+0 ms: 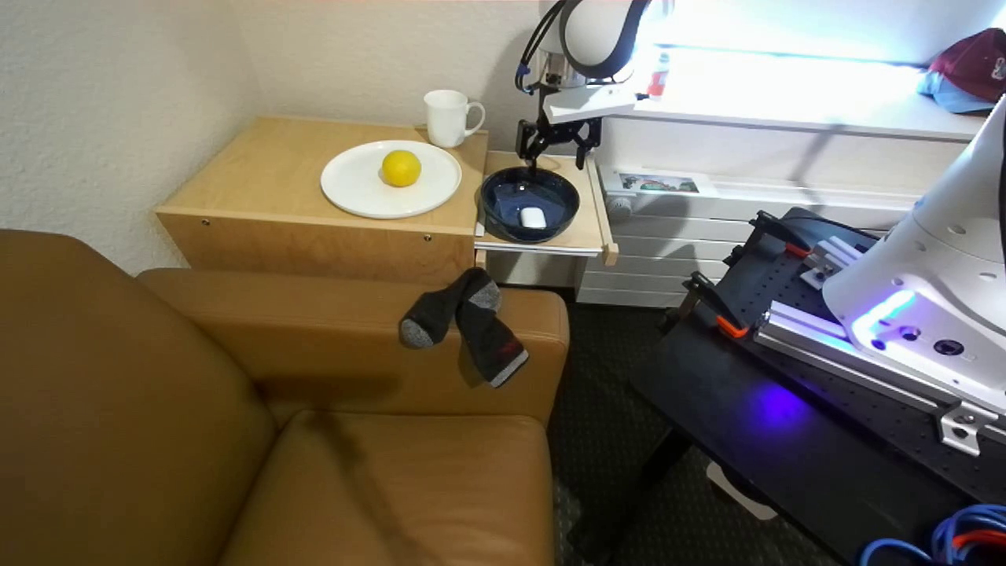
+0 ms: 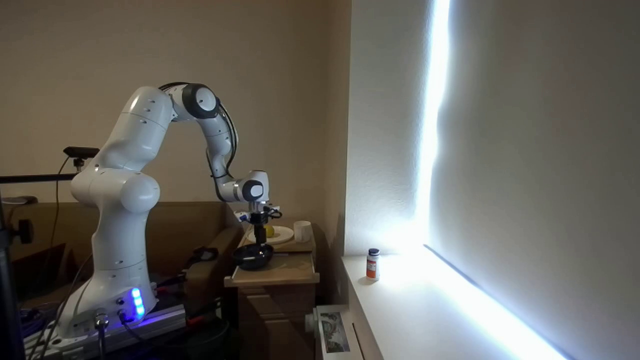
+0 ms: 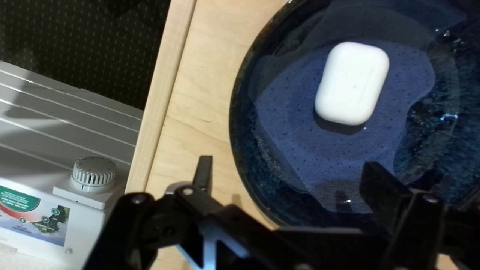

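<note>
My gripper is open, its two fingers spread wide at the near rim of the dark blue bowl (image 3: pixel 249 135). One black finger (image 3: pixel 204 173) is outside the rim over the bare wood, while the other finger (image 3: pixel 380 189) shows over the bowl's inside. Nothing is held between them. On the bowl's floor lies a white rounded case (image 3: pixel 352 83), apart from the fingers. In exterior view 1 the gripper (image 1: pixel 558 156) hangs at the far side of the bowl (image 1: pixel 490 212). Whether a finger touches the bowl, I cannot tell.
The bowl stands on a pulled-out wooden shelf (image 1: pixel 589 212). Left of it, the cabinet top bears a white plate (image 1: pixel 344 184) with a yellow ball-like fruit (image 1: pixel 402 168) and a white mug (image 1: pixel 445 118). Dark socks (image 1: pixel 490 339) lie on the sofa arm; a radiator (image 1: pixel 651 245) is to the right.
</note>
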